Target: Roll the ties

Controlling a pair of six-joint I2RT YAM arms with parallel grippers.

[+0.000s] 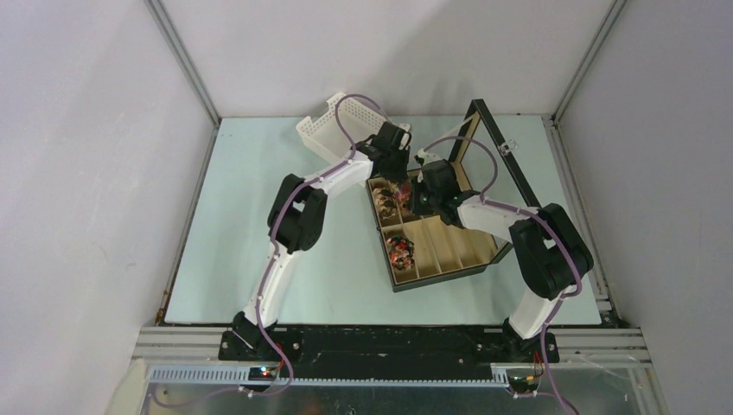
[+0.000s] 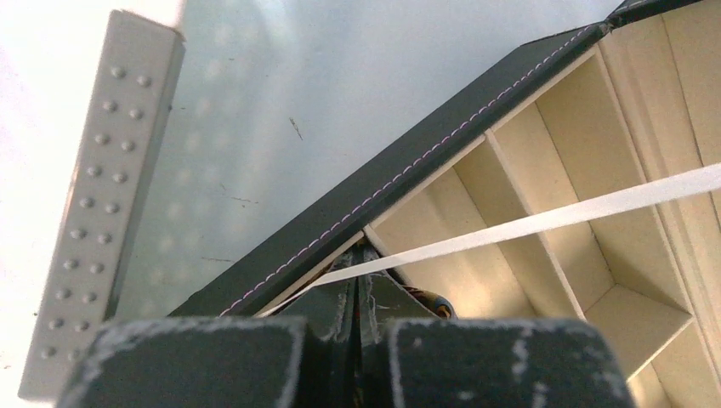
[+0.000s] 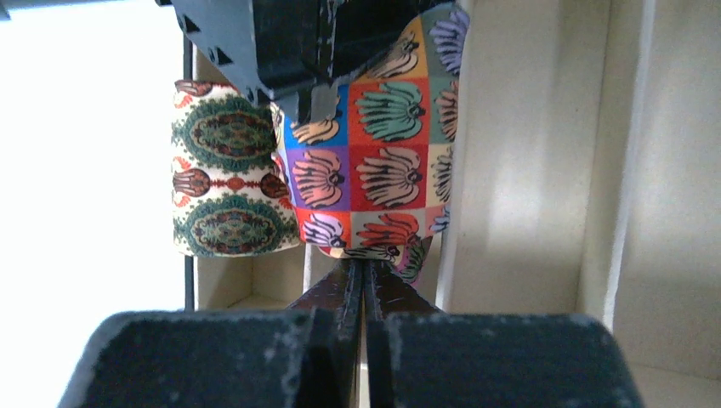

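A multicoloured checked tie (image 3: 391,174), rolled into a thick bundle, fills the second compartment of the organizer box (image 1: 439,278). Against the bundle's far end press the fingers of my left gripper (image 1: 401,179). My right gripper (image 1: 420,209) is shut at the near end, its tips just under the bundle's lower edge in the right wrist view. Nothing clearly shows between either pair of fingers. A cream and green patterned rolled tie (image 3: 228,170) sits in the compartment to the left. Another rolled tie (image 1: 400,252) lies in the front left compartment. The left wrist view shows only a sliver of tie (image 2: 434,303) beside the shut left fingers.
Several compartments (image 1: 445,246) on the right of the box are empty. Its lid (image 1: 506,160) stands open on the right, with a pale strap (image 2: 544,219) crossing over the left gripper. A white basket (image 1: 324,138) is behind. Table (image 1: 233,216) left of the box is clear.
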